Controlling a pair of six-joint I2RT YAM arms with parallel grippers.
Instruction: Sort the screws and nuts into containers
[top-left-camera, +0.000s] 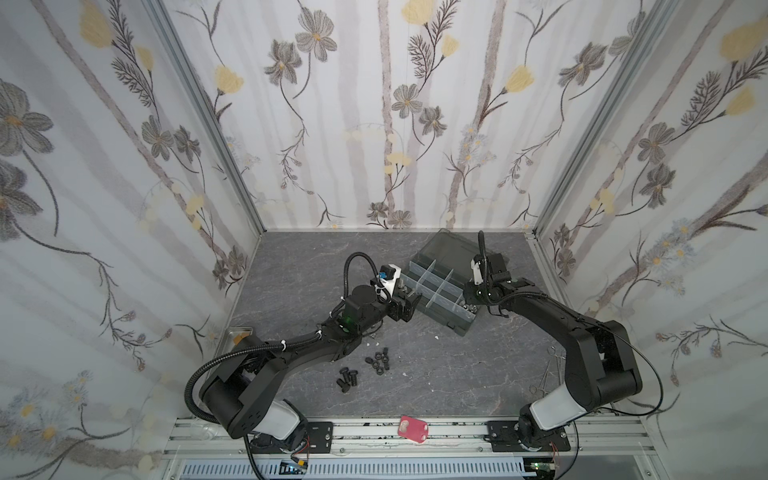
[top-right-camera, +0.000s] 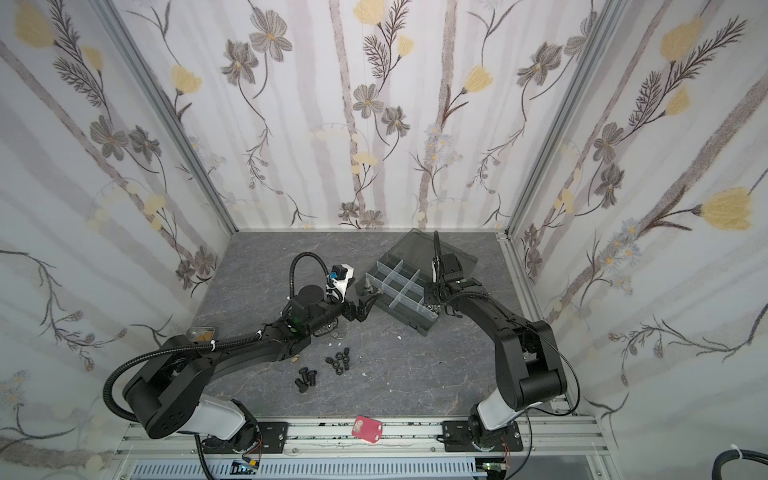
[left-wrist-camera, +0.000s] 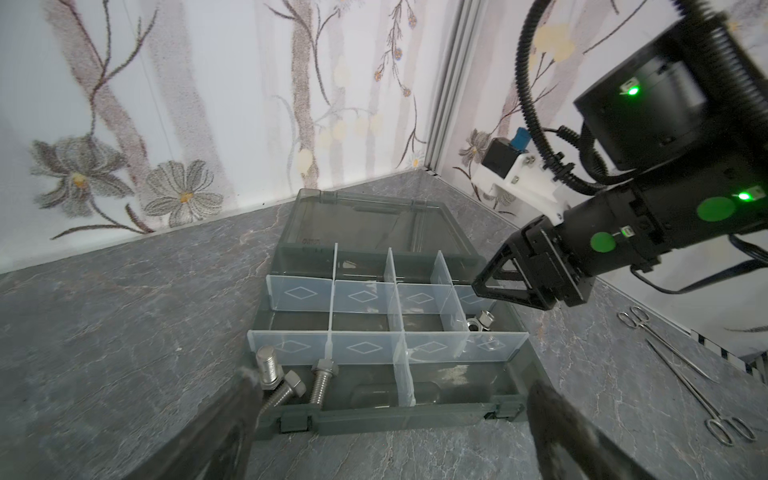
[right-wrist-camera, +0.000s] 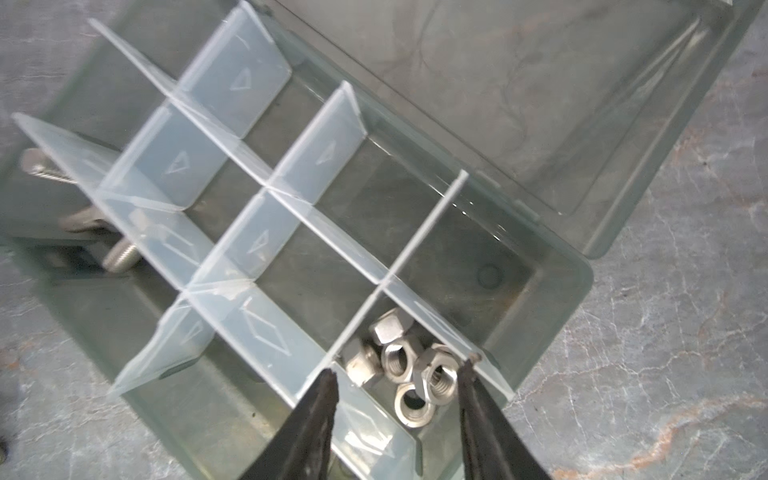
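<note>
A grey organizer box (left-wrist-camera: 376, 417) with clear dividers lies with its lid folded back. Silver nuts (right-wrist-camera: 397, 358) cluster in one end compartment; silver bolts (left-wrist-camera: 323, 382) rest in the long front section at its left. Over the nut compartment stands my right gripper, fingers apart; the nuts show beyond the gap, and nothing is clearly gripped. My left gripper is open at the box's near left side, its fingers blurred and nothing between them. Black bolts (top-left-camera: 347, 379) and a group of black nuts and bolts (top-left-camera: 379, 361) lie on the table.
Scissors-like tools (left-wrist-camera: 696, 384) lie on the right of the table. A small metal tray (top-left-camera: 240, 333) sits at the left edge, partly behind the left arm. Clear tabletop (top-left-camera: 456, 376) extends in front of the box.
</note>
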